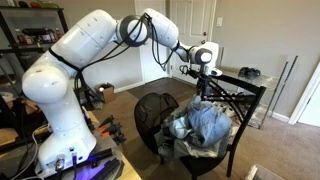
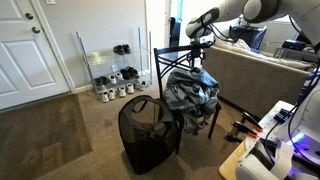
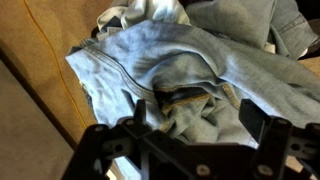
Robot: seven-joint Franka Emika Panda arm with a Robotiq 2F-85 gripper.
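Note:
A heap of clothes (image 1: 205, 125) lies on the seat of a dark chair (image 1: 238, 105), mostly blue denim with some pale cloth. From the wrist, the denim (image 3: 210, 70) spreads below my gripper, its two black fingers wide apart and no cloth visibly caught between them. My gripper (image 1: 203, 90) hangs above the heap in exterior view 1, near the chair's back. A black mesh basket (image 2: 146, 133) stands on the floor beside the chair.
A shoe rack (image 2: 115, 70) with several shoes stands behind by the wall. The chair's slatted back rises close to my gripper. Wooden floor (image 2: 50, 130) lies open on the basket's far side.

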